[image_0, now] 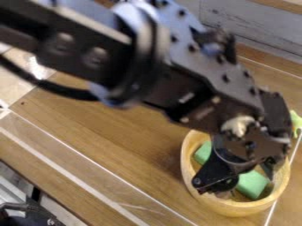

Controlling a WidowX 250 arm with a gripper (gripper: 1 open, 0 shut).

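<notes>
My gripper (236,177) is down inside a round wooden bowl (221,203) at the lower right, over a green block (252,185) lying in it. The gripper covers the middle of the block, and whether its fingers are open or touching the block is hard to tell. A small bit of a light green object (295,122) shows behind the gripper at the right edge.
The wooden table (106,150) is bare to the left of the bowl. A pale wall (253,35) runs along the back. Dark metal parts show at the lower left corner.
</notes>
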